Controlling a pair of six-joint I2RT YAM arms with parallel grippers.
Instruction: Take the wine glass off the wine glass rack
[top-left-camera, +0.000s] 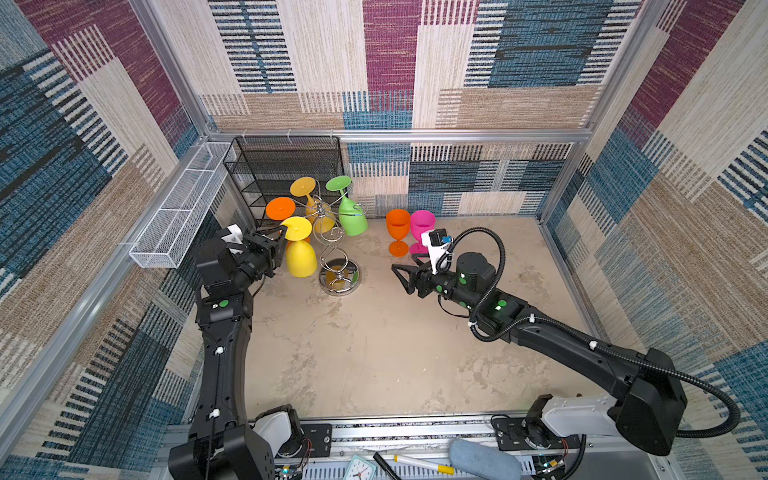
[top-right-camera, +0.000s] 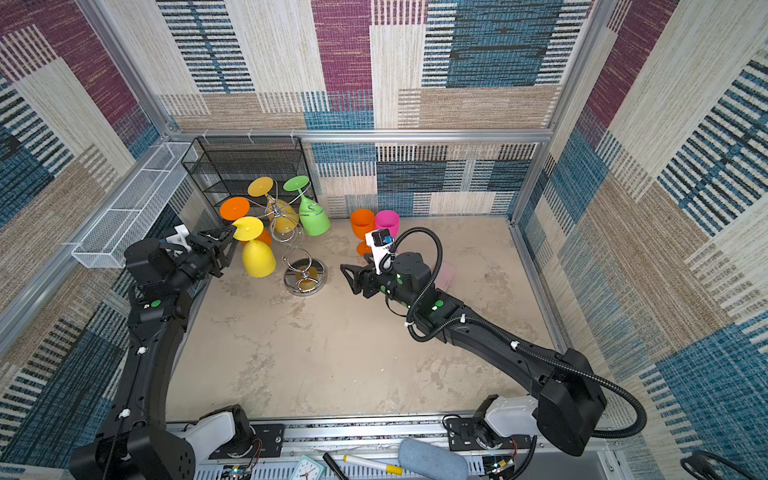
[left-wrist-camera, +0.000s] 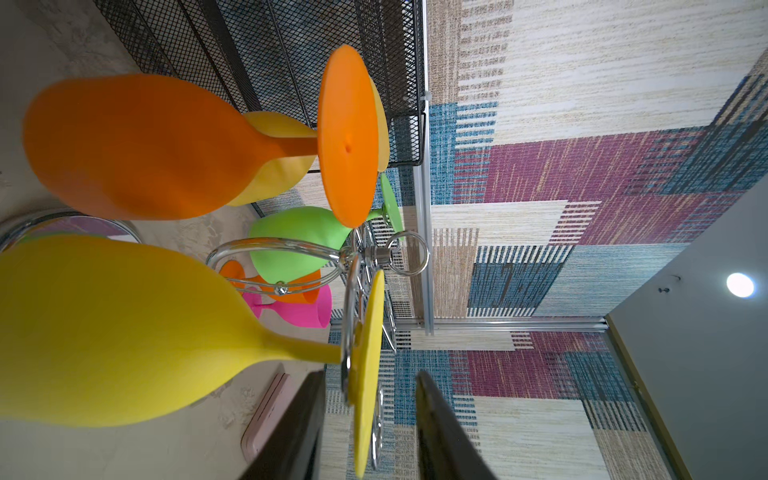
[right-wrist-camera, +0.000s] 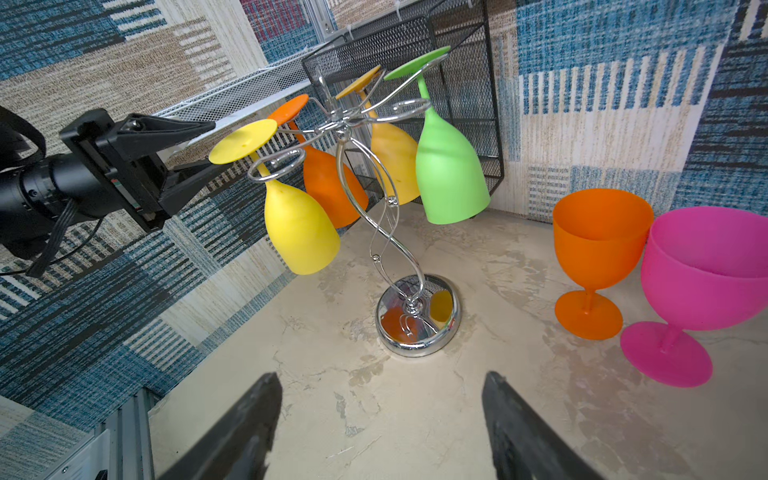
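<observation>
A chrome rack (right-wrist-camera: 344, 128) holds upside-down glasses: yellow (right-wrist-camera: 300, 232), orange (right-wrist-camera: 334, 192), darker yellow (right-wrist-camera: 393, 144) and green (right-wrist-camera: 448, 168). My left gripper is at the yellow glass's foot (left-wrist-camera: 366, 336), its fingers parted either side of the foot's rim in the left wrist view, not visibly closed on it. In the right wrist view it points at that foot from the left. My right gripper (top-left-camera: 400, 276) hangs open over the table right of the rack's round base (top-left-camera: 340, 280), with nothing between its fingers.
An orange goblet (right-wrist-camera: 598, 240) and a pink goblet (right-wrist-camera: 704, 272) stand upright at the back, right of the rack. A black mesh shelf (top-left-camera: 284, 156) is behind it, and a white wire basket (top-left-camera: 176, 208) is along the left wall. The front of the table (top-left-camera: 360, 360) is clear.
</observation>
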